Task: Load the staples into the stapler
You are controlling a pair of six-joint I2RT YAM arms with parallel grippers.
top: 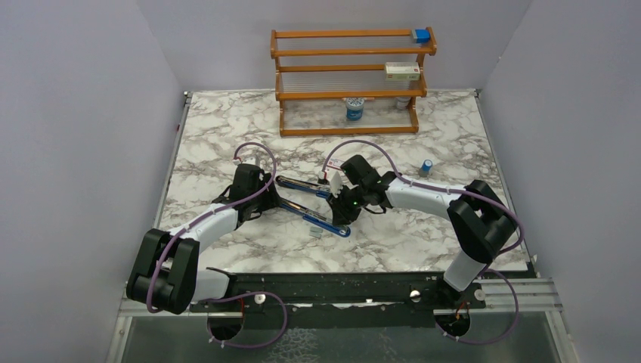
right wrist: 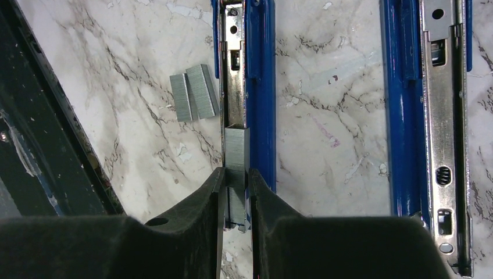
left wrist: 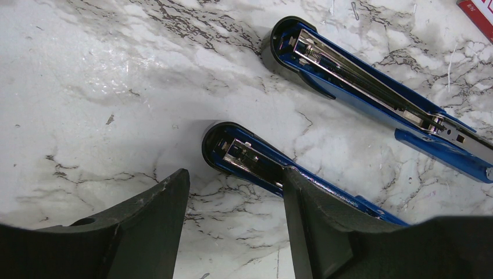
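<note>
An opened blue stapler (top: 308, 217) lies slantwise on the table, its tray exposed. At its black-capped end (left wrist: 216, 145), my left gripper has its fingers well apart with nothing between them; one fingertip overlaps the stapler's side in view. My right gripper is over the other end, its narrow gap straddling a strip of staples (right wrist: 237, 145). That strip sits along the metal channel (right wrist: 234, 87), partly hidden by the fingers. Two short staple strips (right wrist: 200, 90) lie on the table beside the stapler.
A second opened blue stapler (left wrist: 372, 87) lies roughly parallel, farther back. Behind the right arm is a red-and-white box (top: 335, 163). A small blue-topped container (top: 426, 167) stands at the right, and a wooden rack (top: 348, 131) at the back. The front left is clear.
</note>
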